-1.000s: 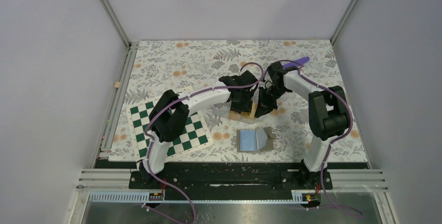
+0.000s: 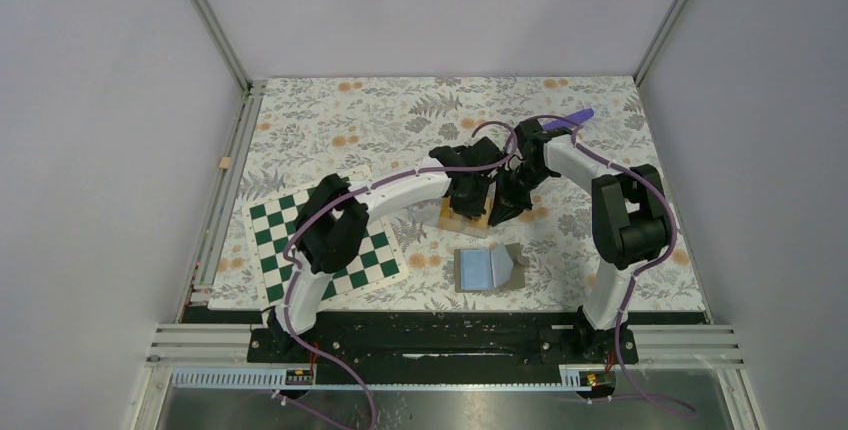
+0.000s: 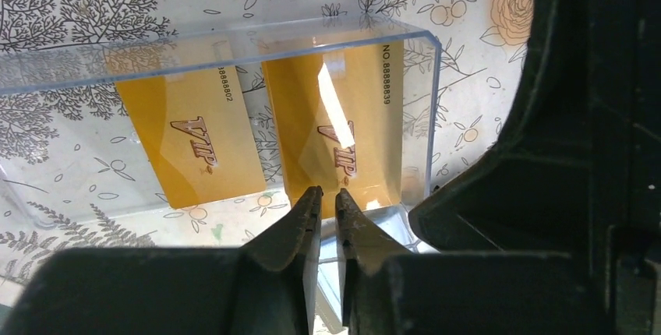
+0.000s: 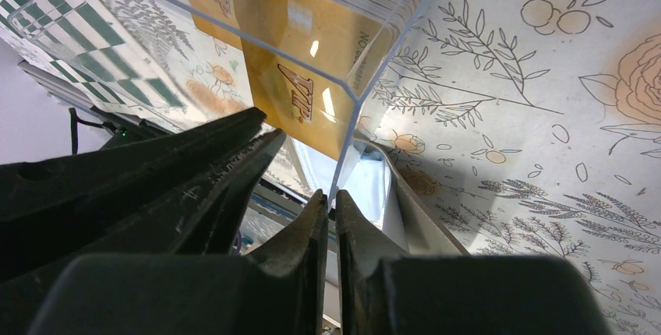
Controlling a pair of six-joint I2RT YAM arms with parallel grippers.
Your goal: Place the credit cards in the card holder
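Note:
Gold cards with "VIP" lettering, a single left card [image 3: 191, 139] and a right stack, lie apart in a clear plastic box [image 3: 431, 117]. My left gripper is slightly open, its tips parted at the near edge of the right stack; whether the stack's edge lies between them is unclear. My right gripper is shut on the clear box's upright end edge. In front of the box, the light blue card holder [image 2: 477, 269] lies opened out on the table; the wrist views show only parts of it.
A green-and-white checkered board [image 2: 375, 255] lies to the left under the left arm. At the back right is a purple object [image 2: 570, 119]. Both grippers are close together; the patterned table [image 2: 340, 115] is clear behind them.
Over the last second my left gripper has shifted slightly to the right, across the clear box and closer to the right gripper. The right arm, box and card holder look unmoved.

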